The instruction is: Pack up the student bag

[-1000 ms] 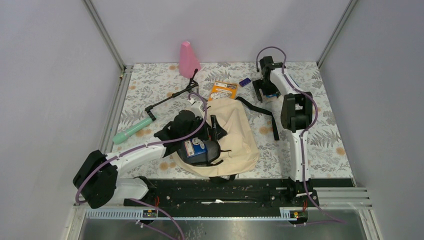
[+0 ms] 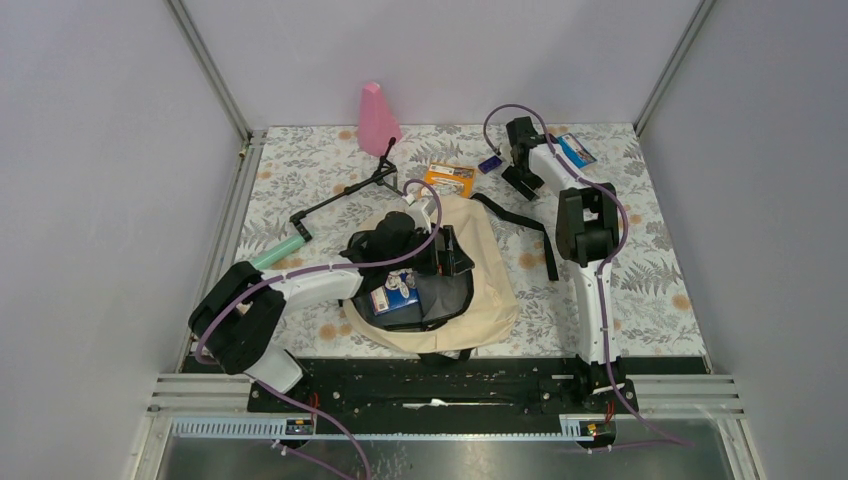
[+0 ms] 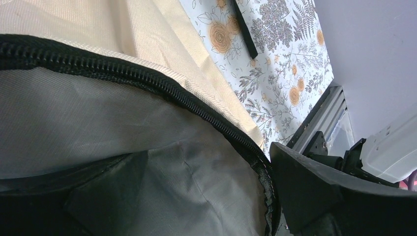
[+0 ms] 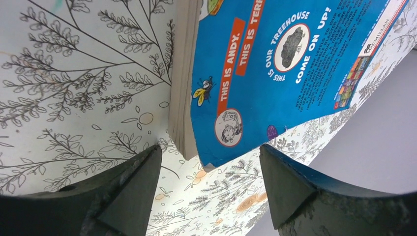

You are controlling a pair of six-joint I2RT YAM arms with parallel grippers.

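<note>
The cream bag (image 2: 485, 290) lies open at the table's front middle, a book (image 2: 395, 292) with blue cover inside its dark compartment. My left gripper (image 2: 450, 255) is open over the bag's black zipped edge (image 3: 206, 113). My right gripper (image 2: 520, 180) is at the back right, fingers apart, just beside the corner of a blue book (image 4: 275, 59) lying on the table, nothing held between them.
An orange book (image 2: 448, 172), a small blue item (image 2: 489, 163), a pink object (image 2: 378, 120), a black folded stand (image 2: 345, 193) and a green tube (image 2: 280, 250) lie around the bag. A black strap (image 2: 520, 218) lies right of it.
My left arm has moved right over the bag, and more of the dark compartment shows. My right gripper has shifted slightly left, uncovering more of the blue book.
</note>
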